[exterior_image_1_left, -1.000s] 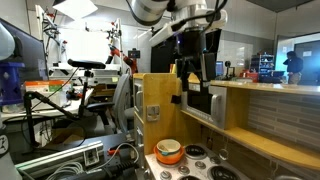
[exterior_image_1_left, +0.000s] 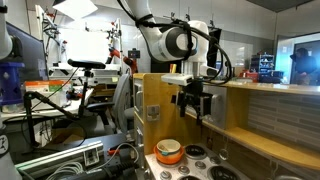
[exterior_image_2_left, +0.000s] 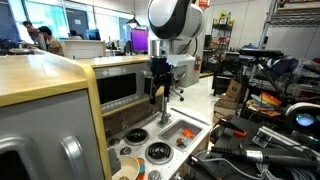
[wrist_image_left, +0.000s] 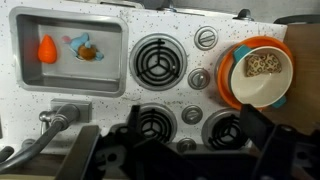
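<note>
My gripper hangs above the toy stove, its two dark fingers (wrist_image_left: 262, 132) spread wide at the lower edge of the wrist view. Nothing shows between them. At the upper right in that view, a white bowl (wrist_image_left: 240, 86) with tan, beady contents sits on an orange dish (wrist_image_left: 229, 92) in the counter's corner. The grey sink (wrist_image_left: 50, 78) on the left holds an orange, pear-shaped item (wrist_image_left: 47, 50) and a blue-and-brown toy (wrist_image_left: 84, 46). In exterior view 1, the gripper (exterior_image_1_left: 190, 108) is well above the stove, apart from the bowl.
Several coil burners, one at the middle, and silver knobs (wrist_image_left: 206, 38) cover the counter. A faucet (wrist_image_left: 62, 116) rises by the sink. A wooden shelf (exterior_image_1_left: 262, 143) and the silver microwave (exterior_image_2_left: 122, 84) stand close to the arm.
My arm has come down from higher up, bringing the gripper nearer the stove. The bowl and its dish have stayed in place.
</note>
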